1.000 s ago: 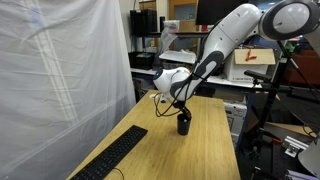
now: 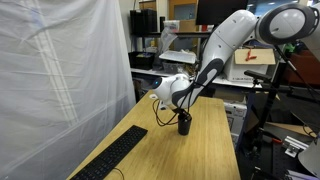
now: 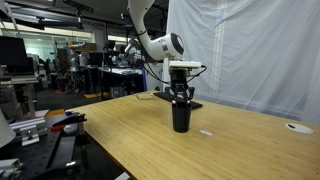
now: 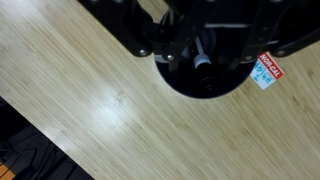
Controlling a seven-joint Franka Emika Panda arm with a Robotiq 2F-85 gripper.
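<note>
A black cup [image 2: 184, 126] stands upright on the wooden table, also seen as a dark cylinder [image 3: 181, 119] in the second exterior view. My gripper [image 3: 181, 93] points down at its mouth. Looking down in the wrist view, I see the cup's dark interior [image 4: 205, 88] below my gripper, with a slim pale object [image 4: 202, 52] inside. My dark fingers stand apart on either side of this object, though their tips blend into the dark cup. Whether they touch it cannot be made out.
A red-and-white label [image 4: 267, 70] lies beside the cup. A black keyboard [image 2: 110, 153] lies along the table's left side in the first exterior view. A round white disc lies at the right in the second. Bare table surrounds the cup.
The arm has lowered slightly over the cup in the first exterior view. The cup stays in place.
</note>
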